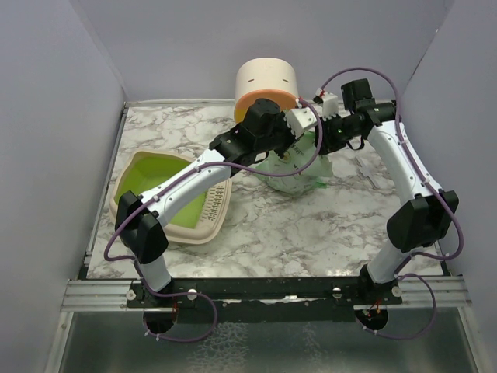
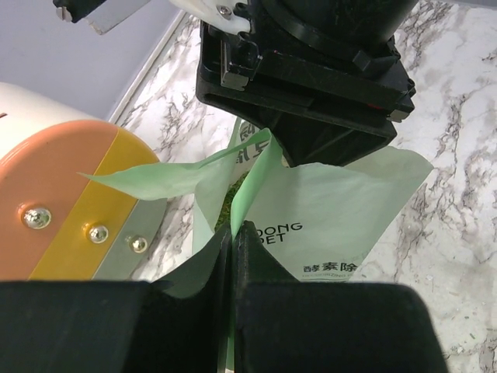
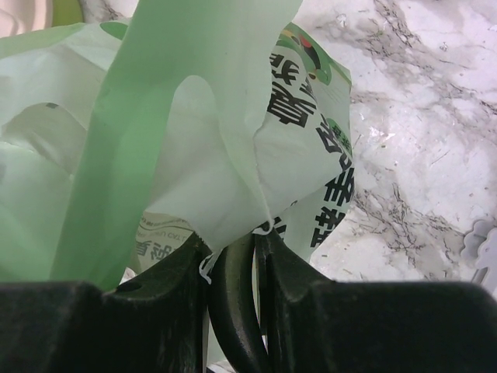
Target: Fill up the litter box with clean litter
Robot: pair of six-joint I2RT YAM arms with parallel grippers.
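Note:
A pale green litter bag (image 1: 287, 175) with black lettering stands at the centre back, its top torn into loose flaps, green contents showing inside in the left wrist view (image 2: 311, 217). Both grippers are at its top. My left gripper is shut, a thin green fold of bag rising at its fingertips. My right gripper is shut on the dark curved handle of a scoop, the bag's crumpled film at its fingertips. The green litter box (image 1: 140, 179) with a beige rim lies to the left, partly under the left arm.
A white cylinder (image 1: 264, 78) with an orange face stands behind the bag. A grey item (image 1: 369, 175) lies at the right. The marble floor (image 1: 295, 241) in front is clear; grey walls enclose both sides.

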